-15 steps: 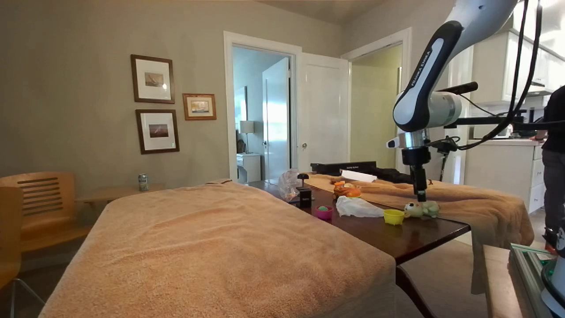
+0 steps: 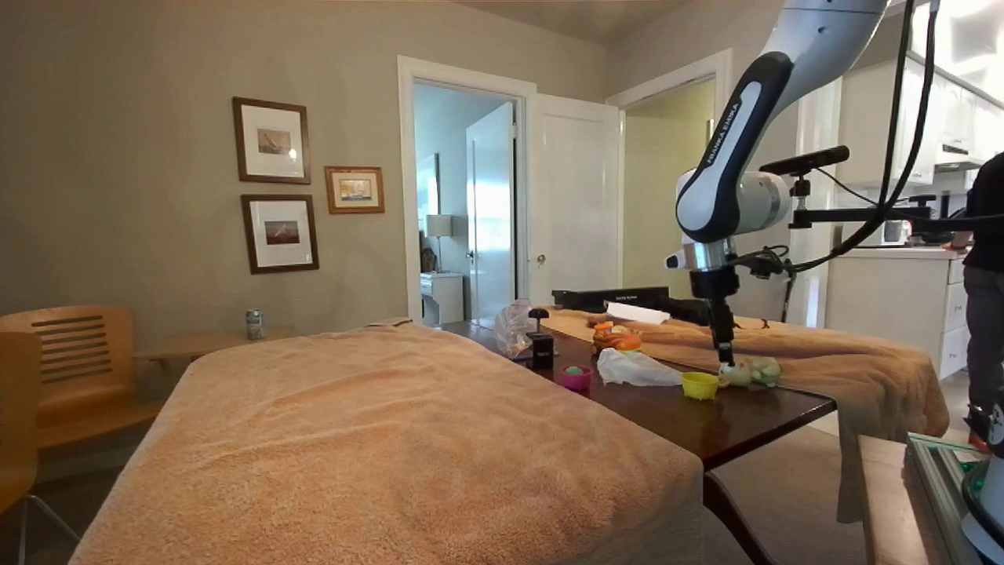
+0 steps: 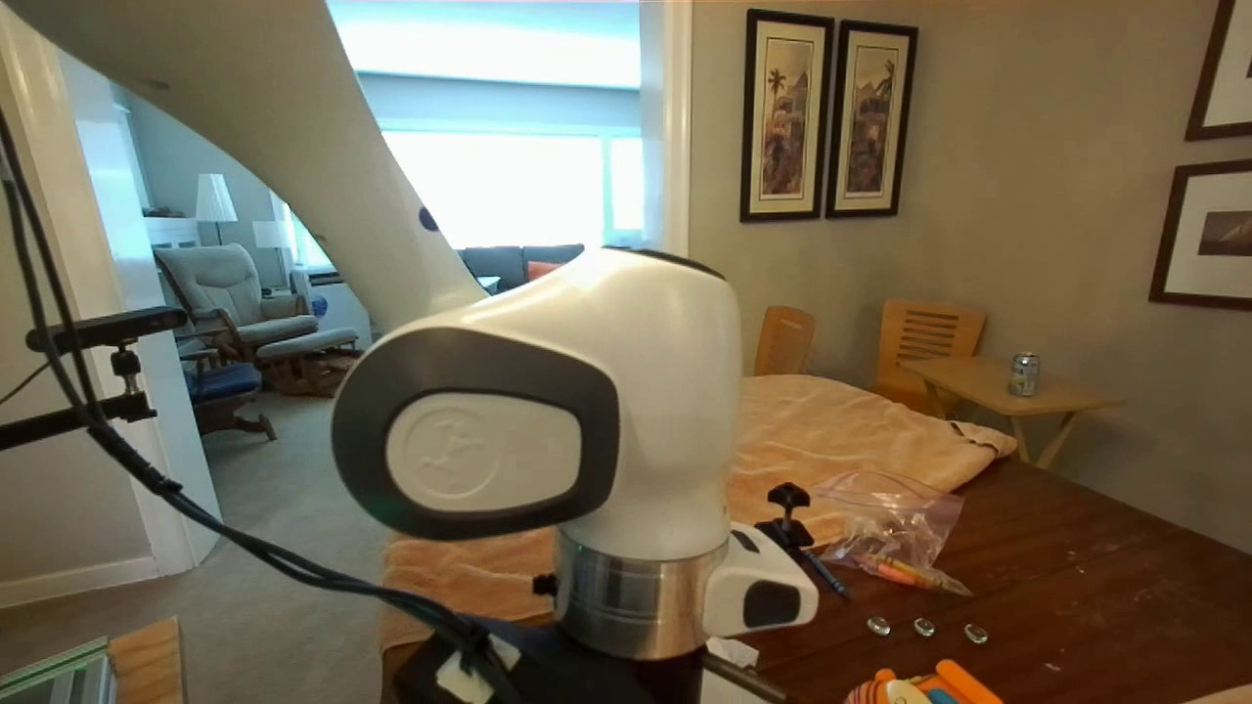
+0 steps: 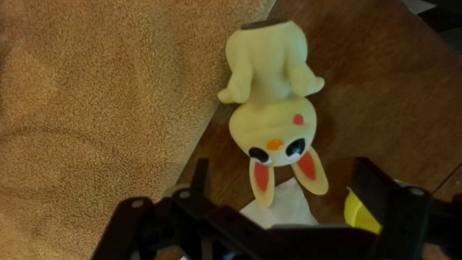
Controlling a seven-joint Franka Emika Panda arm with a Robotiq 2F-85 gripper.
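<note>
A pale green rabbit toy [image 4: 273, 125] with red inner ears lies on its back on the dark wooden table [image 4: 389, 108], its ears pointing toward my gripper. The fingers stand wide apart, one finger on either side of the ear end, with nothing gripped. From exterior view 1, the gripper [image 2: 726, 362] points down at the head end of the rabbit [image 2: 758, 372], low over the table. In exterior view 2 the arm hides both the fingertips and the toy.
Close by the rabbit's head stands a yellow cup [image 2: 699, 385]. Beyond it are a crumpled white bag [image 2: 638, 369], a pink cup [image 2: 575, 378] and an orange toy [image 2: 616, 337]. Tan towels [image 4: 95, 108] cover both sides; bare table shows toward the near right end.
My arm has moved left and slightly down in exterior view 1, from above the rabbit's body to its head end. The rabbit and the cups have stayed put.
</note>
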